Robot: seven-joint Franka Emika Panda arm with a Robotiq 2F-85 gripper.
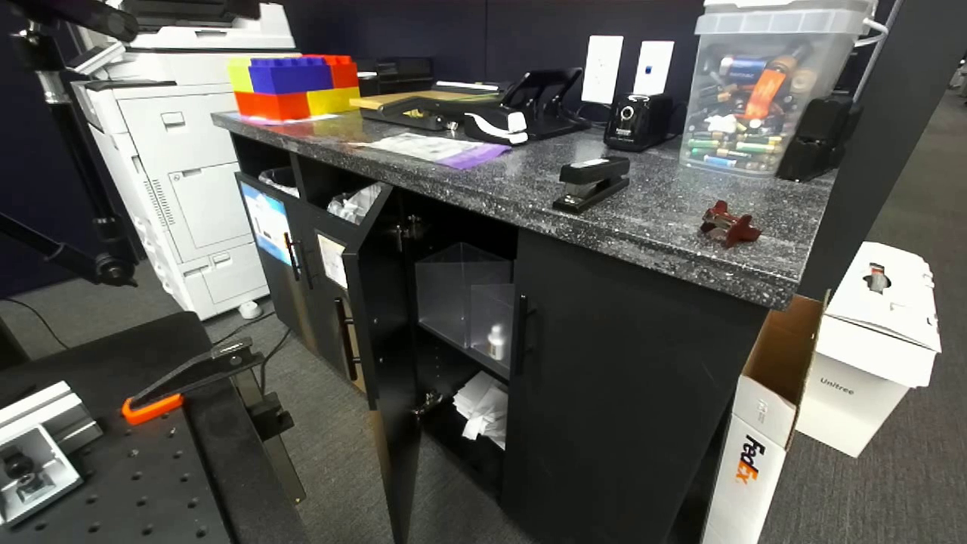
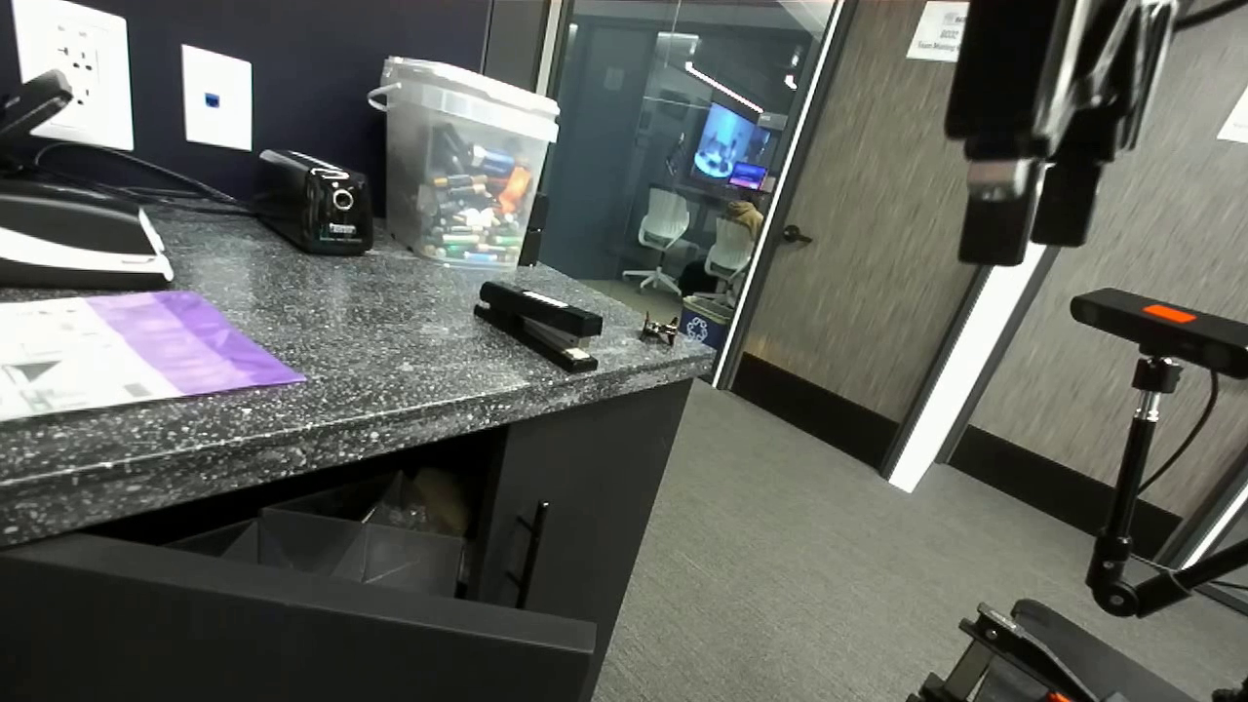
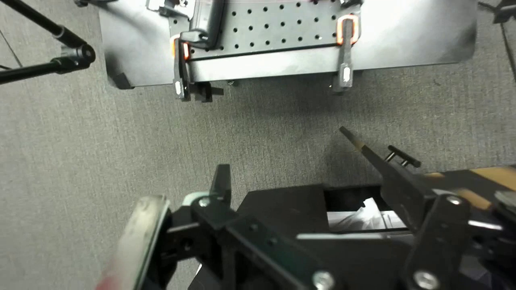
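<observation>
At the upper right of exterior view 2 my gripper [image 2: 1032, 222] hangs pointing down, well away from the counter and with nothing in it. In the wrist view its fingers stand wide apart over the floor and cabinet; one finger [image 3: 222, 179] shows clearly, the other blends into dark parts. A black cabinet door [image 1: 385, 363] is swung open, showing clear bins [image 1: 462, 281] and white papers [image 1: 483, 408] inside. On the counter [image 1: 653, 208] lie a black stapler [image 1: 591, 184] and a small dark-red spiky piece [image 1: 727, 225], close to the right end.
Farther back stand a clear tub of batteries, a pencil sharpener [image 1: 638, 122] and large toy blocks [image 1: 290, 88]. A perforated work table [image 3: 285, 29] with orange-tipped clamps faces the cabinet across bare floor. Cardboard boxes [image 1: 857, 363] flank the counter's right end.
</observation>
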